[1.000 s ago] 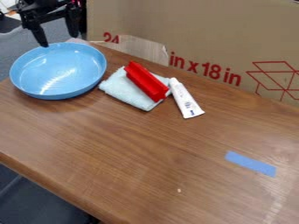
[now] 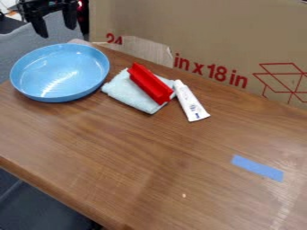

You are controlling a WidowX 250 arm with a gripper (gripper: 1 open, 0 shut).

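Observation:
My black gripper (image 2: 54, 25) is at the top left, open, above and behind a round blue plate (image 2: 60, 70) on the wooden table. Right of the plate a white folded cloth (image 2: 126, 95) carries a red object (image 2: 149, 83). Beside them lies a white packet or tube (image 2: 191, 102).
A large cardboard box (image 2: 210, 40) stands along the back. A blue strip (image 2: 258, 167) lies at the right. The front and middle of the table (image 2: 144, 171) are clear, with its edge at the lower left.
My gripper has shifted up a little toward the top of the view since a second ago. The objects on the table have not moved.

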